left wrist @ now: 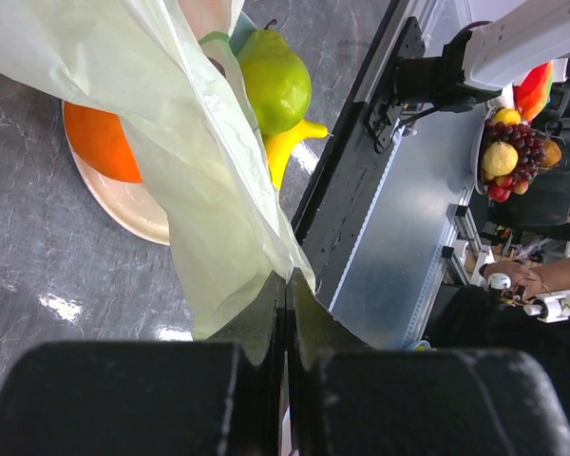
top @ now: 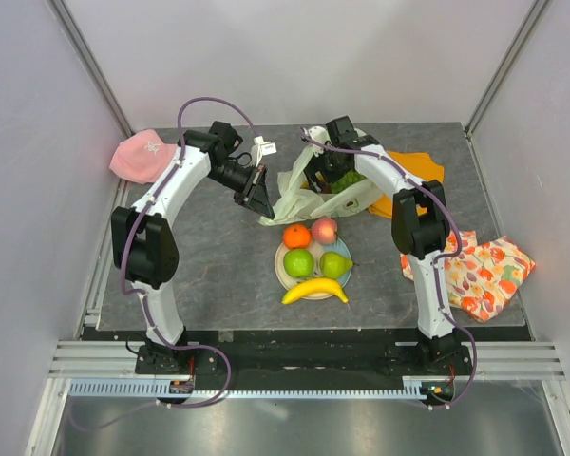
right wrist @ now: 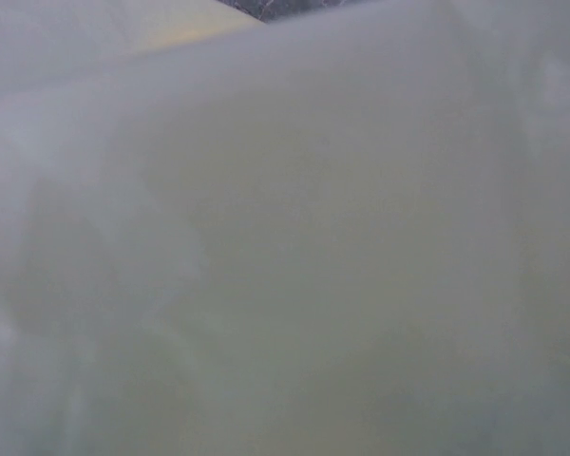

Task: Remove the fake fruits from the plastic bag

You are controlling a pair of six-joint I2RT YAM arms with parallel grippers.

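Note:
The translucent plastic bag [top: 294, 195] lies at the back centre, holding green grapes [top: 350, 179]. My left gripper is shut at the bag's edge, the thin plastic at its fingertips. My right gripper [top: 318, 171] is inside the bag's opening; in the top view its fingers look apart, and its wrist view is filled with blurred plastic. A plate [left wrist: 123, 209] in front of the bag holds an orange [top: 296, 236], a peach [top: 324, 231], green apple [top: 298, 264], pear [top: 333, 265] and banana [top: 313, 288].
A pink cloth [top: 141, 157] lies back left, an orange cloth [top: 418, 166] right of the bag, and a floral cloth [top: 489, 280] front right. The table's left front is clear.

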